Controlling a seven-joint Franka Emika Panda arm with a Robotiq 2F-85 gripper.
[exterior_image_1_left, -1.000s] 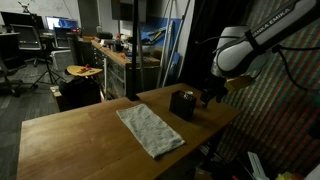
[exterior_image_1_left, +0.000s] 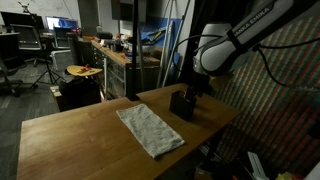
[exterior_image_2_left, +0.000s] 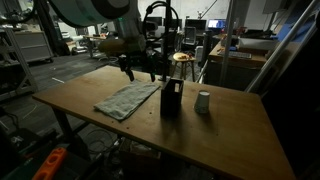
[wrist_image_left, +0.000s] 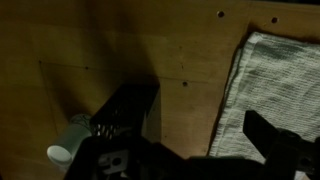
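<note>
A dark, upright box (exterior_image_2_left: 171, 100) stands on the wooden table, with a pale cup (exterior_image_2_left: 202, 102) close beside it. The grey cloth (exterior_image_1_left: 151, 130) lies flat nearby, also visible as a striped cloth (wrist_image_left: 275, 90) at the right of the wrist view. My gripper (exterior_image_2_left: 141, 76) hangs above the table with its fingers apart, on the cloth side of the box. Looking down from the wrist, the box (wrist_image_left: 125, 108) and the cup (wrist_image_left: 66, 143) are at the left. Deep shadow blurs the left finger against the box; nothing shows held.
Much of the table (exterior_image_1_left: 70, 140) is bare at the left in exterior view 1. A dark upright post (exterior_image_1_left: 134, 50) rises at its far edge. Cabinets, chairs and desks fill the room behind.
In exterior view 1 my gripper has shifted left from the right side of the table towards the dark box. The box and cloth have stayed in place.
</note>
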